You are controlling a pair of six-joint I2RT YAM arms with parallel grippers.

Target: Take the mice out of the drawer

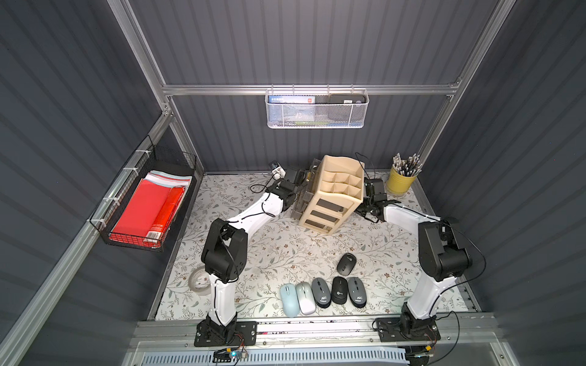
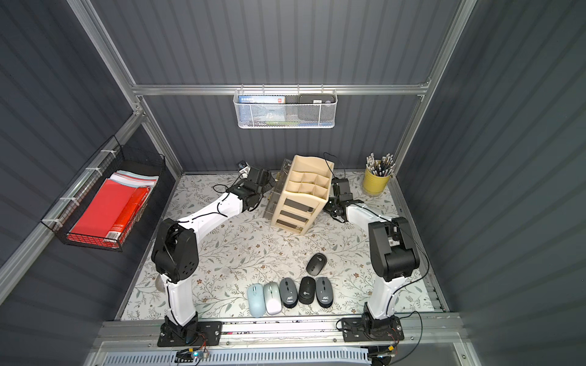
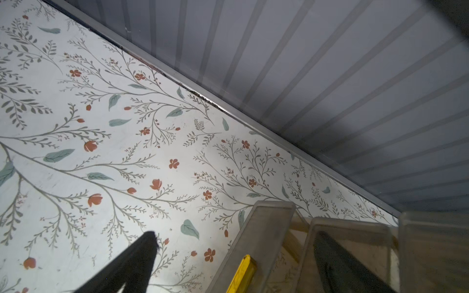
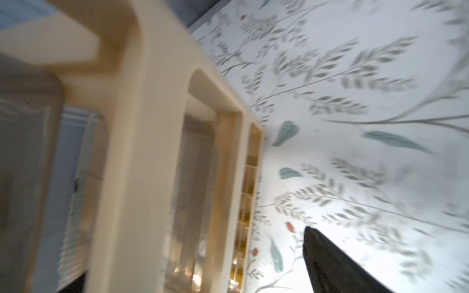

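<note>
A cream organizer point(image 1: 340, 189) with clear drawers point(image 3: 356, 244) stands at the back middle of the table, turned at an angle. Six computer mice lie outside it: a loose black mouse point(image 1: 346, 264), and in a front row a blue mouse point(image 1: 290, 300), a white mouse point(image 1: 305, 297) and several dark ones point(image 1: 321, 292). My left gripper hangs open by the drawer fronts, one finger point(image 3: 342, 268) blurred over them. At the organizer's right side is my right gripper, open, with a dark finger point(image 4: 332, 263) over the table. Neither holds anything.
A yellow pen cup point(image 1: 401, 181) stands at the back right. One drawer has a yellow handle point(image 3: 242, 274). Tape point(image 1: 199, 280) lies at the front left. A wire basket point(image 1: 152, 201) hangs left. The table's middle is mostly clear.
</note>
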